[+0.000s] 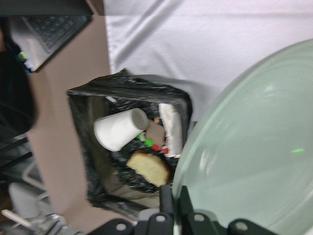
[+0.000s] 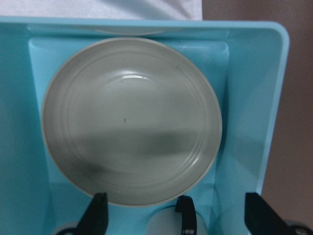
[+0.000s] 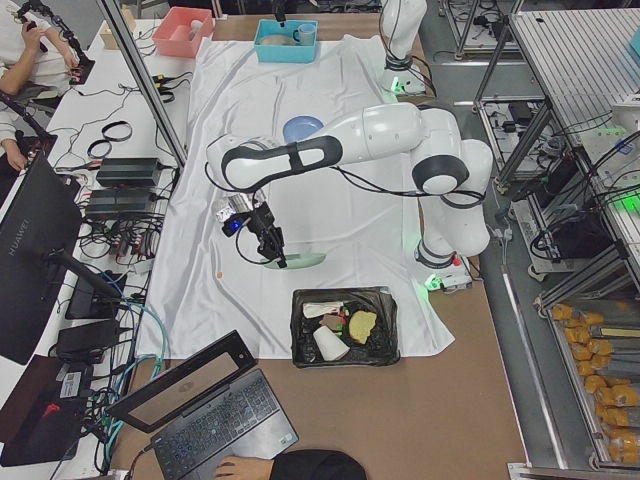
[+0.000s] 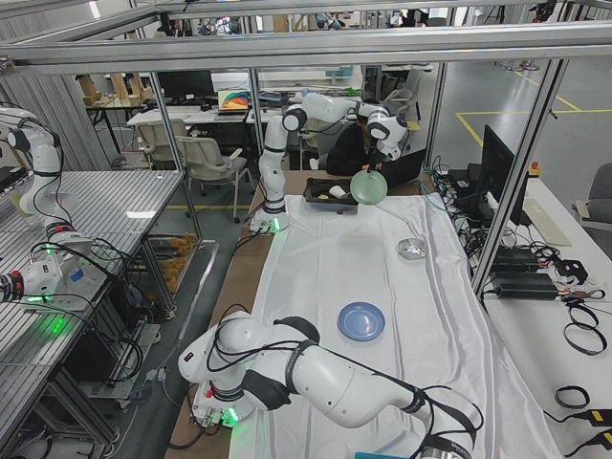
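Note:
My left gripper is shut on the rim of a pale green plate point(image 1: 244, 142), held tilted beside a black bag-lined bin point(image 3: 310, 355) containing a white cup point(image 1: 115, 129), bread point(image 1: 146, 166) and scraps. My right gripper is open above a light blue basin point(image 2: 254, 98) holding a grey plate point(image 2: 132, 117) and a cup point(image 2: 166, 226) at the bottom of the right wrist view.
A blue plate point(image 4: 361, 320) and a crumpled foil item point(image 4: 411, 249) lie on the white cloth, with clear room between. An open laptop point(image 3: 220, 430) sits by the bin.

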